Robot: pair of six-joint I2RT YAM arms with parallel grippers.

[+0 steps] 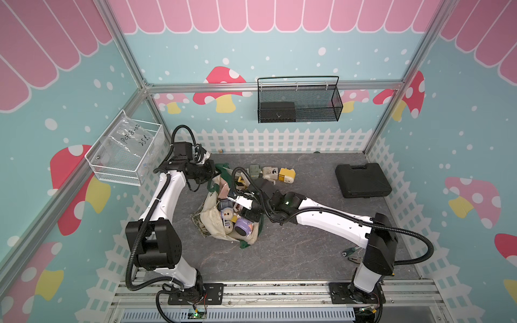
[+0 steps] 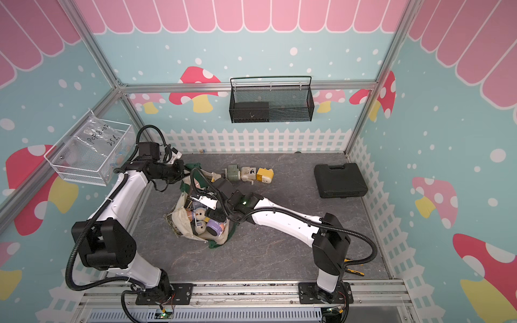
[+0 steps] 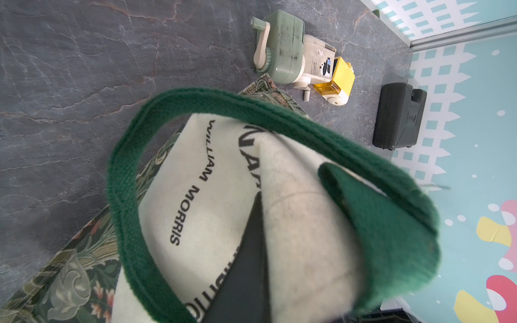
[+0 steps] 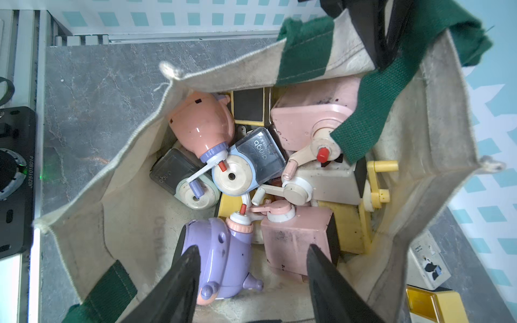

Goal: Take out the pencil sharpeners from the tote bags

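A cream tote bag (image 4: 134,215) with green straps lies open on the left of the table. My left gripper is shut on its fabric rim, a green strap (image 3: 134,177) looping beside it. Several crank sharpeners fill the bag, among them a purple one (image 4: 212,263), a pink box-shaped one (image 4: 296,242) and a peach one (image 4: 204,123). Over the bag mouth, my right gripper has its fingers spread, with nothing seen held between them. Outside, behind the bag, a green sharpener (image 3: 286,45), a beige one (image 3: 318,58) and a yellow one (image 3: 342,76) stand in a row.
A black case (image 1: 363,180) sits at the back right. Yellow-handled pliers (image 2: 353,268) lie near the right arm's base. Wire baskets hang on the walls, a black one (image 1: 317,110) at the back and a white one (image 1: 126,161) on the left. The table's centre right is clear.
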